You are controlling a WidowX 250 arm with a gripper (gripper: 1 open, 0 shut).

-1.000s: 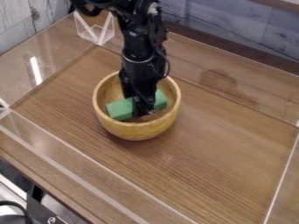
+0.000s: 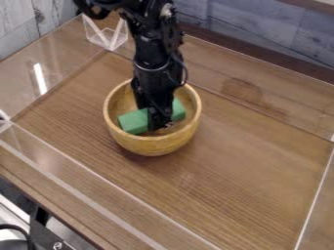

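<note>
A yellow bowl (image 2: 152, 144) sits on the wooden table (image 2: 247, 176). A green block (image 2: 135, 122) lies inside it, partly hidden by my black gripper (image 2: 155, 116), which reaches down into the bowl from the top of the view. The gripper appears shut on the green block, though its fingertips are dark and hard to make out against the block.
A clear plastic container (image 2: 104, 31) stands at the back left. The table to the right and in front of the bowl is clear. A dark gap with a cable lies at the lower left beyond the table's edge.
The bowl, block and gripper have shifted very slightly; otherwise little differs.
</note>
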